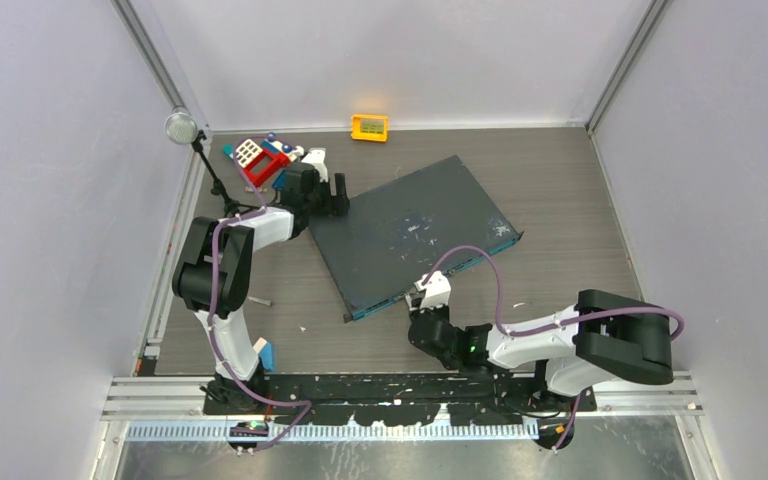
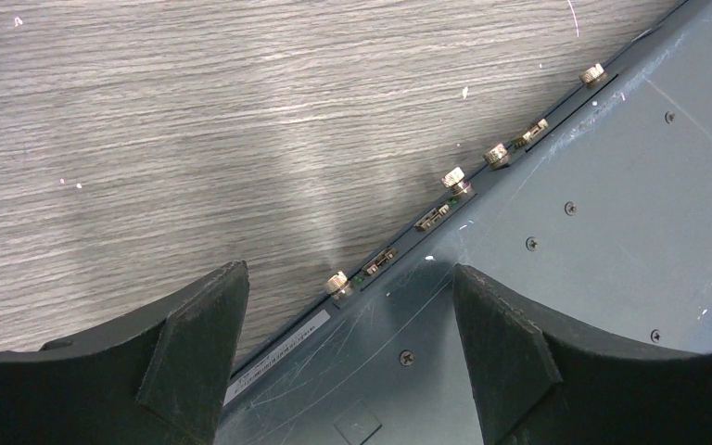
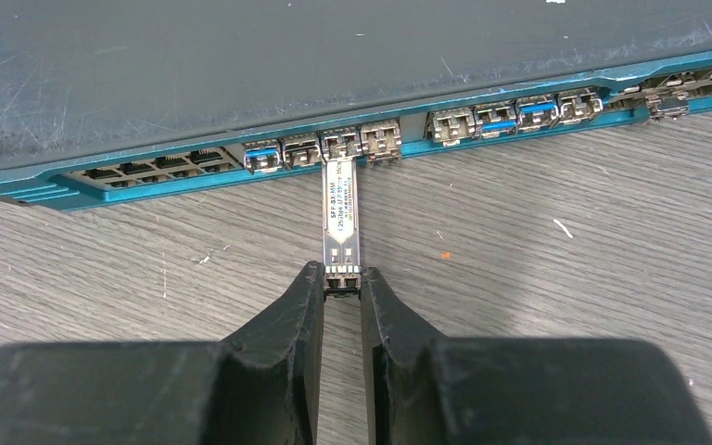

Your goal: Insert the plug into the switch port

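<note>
A dark switch (image 1: 410,230) lies tilted on the table, its blue-edged port row (image 3: 538,116) toward me. The plug, a silver SFP module (image 3: 340,213), reaches into the row of cages, its far end at a cage mouth; how deep it sits I cannot tell. My right gripper is shut on the module's near end. My left gripper stands open over the switch's back left edge, with knurled screws (image 2: 338,284) below and nothing between its fingers.
Toy pieces (image 1: 260,160) and a lamp (image 1: 182,128) stand at the back left. A yellow box (image 1: 369,127) sits by the back wall. The table (image 1: 560,230) is clear right of the switch.
</note>
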